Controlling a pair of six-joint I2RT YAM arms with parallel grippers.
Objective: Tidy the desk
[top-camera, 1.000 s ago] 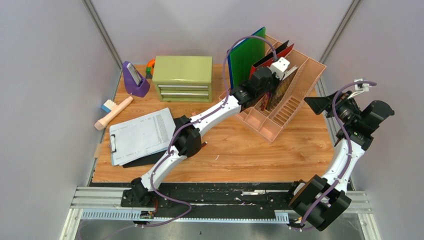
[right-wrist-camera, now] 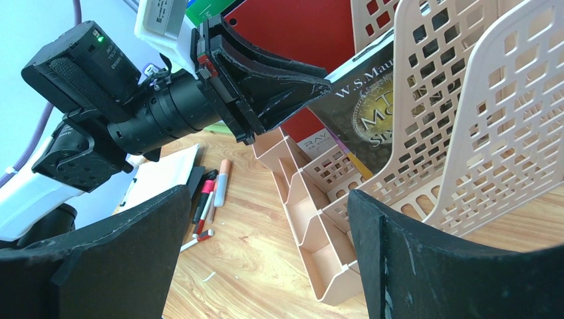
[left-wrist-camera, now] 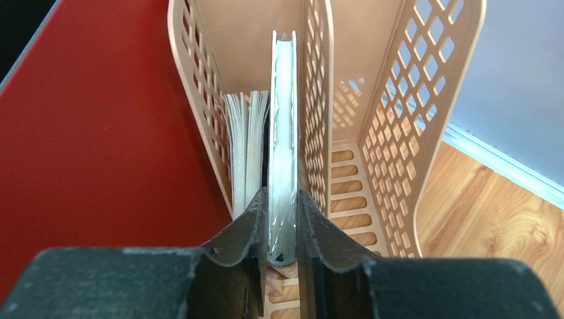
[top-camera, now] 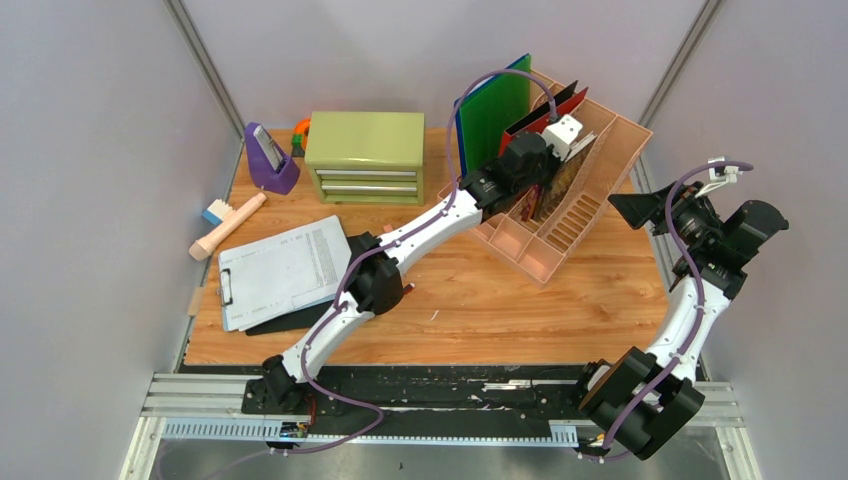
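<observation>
A dark-covered book [right-wrist-camera: 366,109] with a round gold emblem stands in a slot of the pink file organizer [top-camera: 535,262]. My left gripper is shut on this book's edge, which runs upright between the fingers in the left wrist view. Beside it in the same slot are thinner booklets [left-wrist-camera: 245,146]. A red folder [left-wrist-camera: 113,146] fills the left of that view, and a green folder [top-camera: 495,115] stands farther left in the organizer. Out past the desk's right edge, my right gripper [top-camera: 620,205] is partly open, nothing between its fingers in its own view.
A green drawer box [top-camera: 365,145] and a purple holder [top-camera: 270,165] stand at the back left. A clipboard [top-camera: 285,275] and a wooden mallet [top-camera: 228,228] lie at left. Several markers [right-wrist-camera: 213,189] lie near the clipboard. The front right desk is clear.
</observation>
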